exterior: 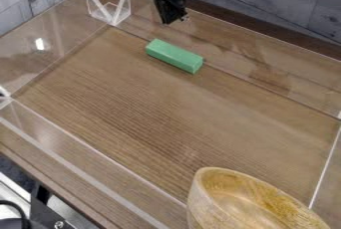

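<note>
A green rectangular block (173, 56) lies on the wooden table (147, 123), a little above the middle of the view. The dark gripper (168, 14) is at the top edge, raised above and behind the block and apart from it; whether it is open or shut is too small and dark to tell.
A clear wire-like or plastic holder (110, 6) stands at the top left. A yellow tub (256, 201) sits at the bottom right. Most of the table's middle and right is bare.
</note>
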